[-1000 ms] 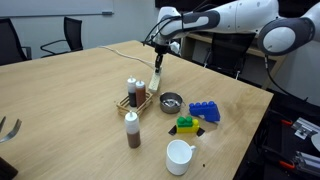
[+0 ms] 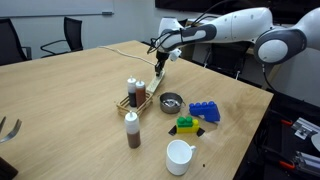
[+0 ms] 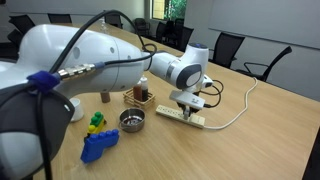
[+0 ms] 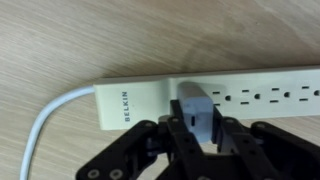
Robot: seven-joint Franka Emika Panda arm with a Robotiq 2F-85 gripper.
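Note:
A white Belkin power strip (image 4: 140, 100) runs across the wrist view, its outlets to the right and its white cord leaving on the left. My gripper is over the strip, shut on a small pale grey object (image 4: 199, 112) with a rounded end. That object covers part of the strip beside the outlets; whether it touches the strip cannot be told. In exterior view 2 the gripper (image 3: 187, 110) is low at the strip (image 3: 180, 117), and in exterior view 1 the strip (image 2: 154, 84) is partly hidden behind bottles.
A wooden caddy (image 2: 125, 103) with bottles stands close to the strip, and a metal pot (image 2: 171, 103) is near it. Blue (image 2: 205, 111) and green-yellow (image 2: 187, 125) toy blocks, a white mug (image 2: 179, 157) and a brown bottle (image 2: 133, 130) lie nearer. The table's left side is largely clear.
The forearm and wrist have come down lower over the power strip, with the gripper staying near the same spot. The other table objects have not moved.

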